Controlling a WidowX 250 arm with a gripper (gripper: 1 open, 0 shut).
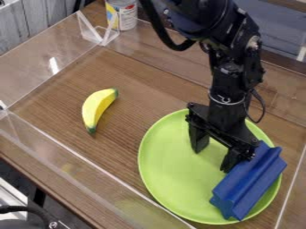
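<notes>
My black gripper (217, 141) reaches down over a green plate (167, 174), its fingertips low over the plate's upper right part. A blue block (249, 186) lies on the plate's right side, its upper end beside the right finger; whether the finger touches it I cannot tell. Whether anything is between the fingers is unclear in the dark shapes. A yellow banana (100, 107) lies on the wooden table to the left of the plate.
A can (121, 14) stands at the back left near some clear plastic. The wooden table (107, 67) has free room at the middle and back left. Clear panels run along the left side and front.
</notes>
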